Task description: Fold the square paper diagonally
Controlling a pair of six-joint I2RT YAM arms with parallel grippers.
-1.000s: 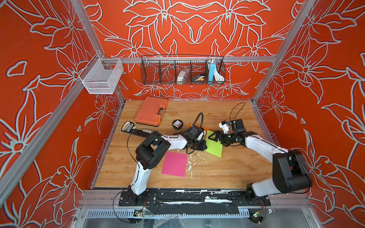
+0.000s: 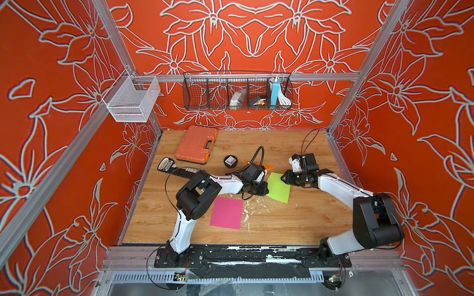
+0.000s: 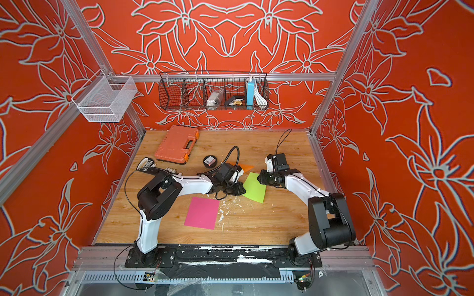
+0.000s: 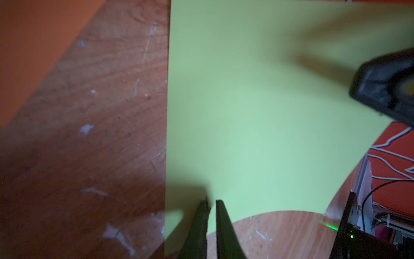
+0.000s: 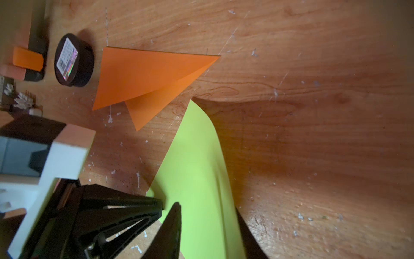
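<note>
A yellow-green paper (image 2: 276, 187) lies on the table between the grippers, its edge at the right gripper curving up in the right wrist view (image 5: 202, 159). My left gripper is low over one corner of that paper, fingertips close together; whether they pinch it is unclear. My right gripper is at the opposite side, fingers part open around the raised, bent part of the paper; contact cannot be told.
A folded orange paper (image 5: 151, 73) and a black round container (image 2: 230, 160) lie behind. A pink square (image 2: 226, 213) lies in front, an orange case (image 2: 195, 143) at back left. The rear right table is clear.
My right gripper has moved slightly rightward, and the green paper's right part appears shifted or bent with it. The left arm looks unmoved.
</note>
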